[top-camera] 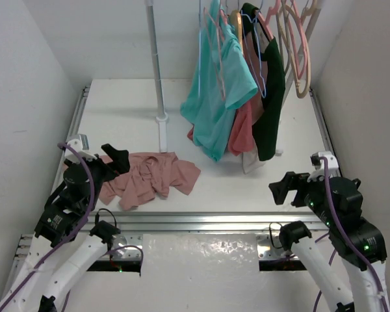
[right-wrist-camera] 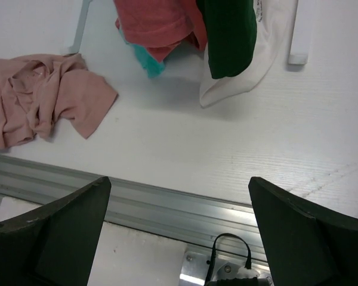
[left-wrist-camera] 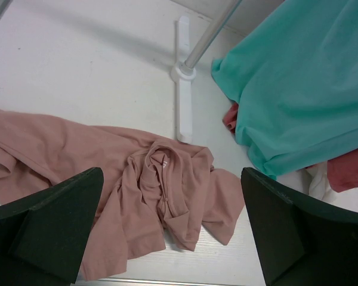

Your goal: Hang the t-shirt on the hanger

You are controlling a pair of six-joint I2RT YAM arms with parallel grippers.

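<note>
A dusty pink t-shirt (top-camera: 149, 175) lies crumpled on the left of the white table, its collar folds (left-wrist-camera: 161, 170) facing up in the left wrist view. My left gripper (top-camera: 117, 156) is open above the shirt's left part, and nothing is between its fingers. Over the table's right front, my right gripper (top-camera: 283, 190) also stands open and empty, well away from the shirt. Bare hangers, among them a beige one (top-camera: 301, 78) and pink ones, hang at the top right of the rack.
Teal (top-camera: 211, 97), red (top-camera: 240, 127) and dark green (top-camera: 271, 97) garments hang at the back centre-right. A grey rack post (top-camera: 156, 65) rises behind the shirt from a white foot (left-wrist-camera: 184, 110). Bare table lies between the shirt and my right gripper.
</note>
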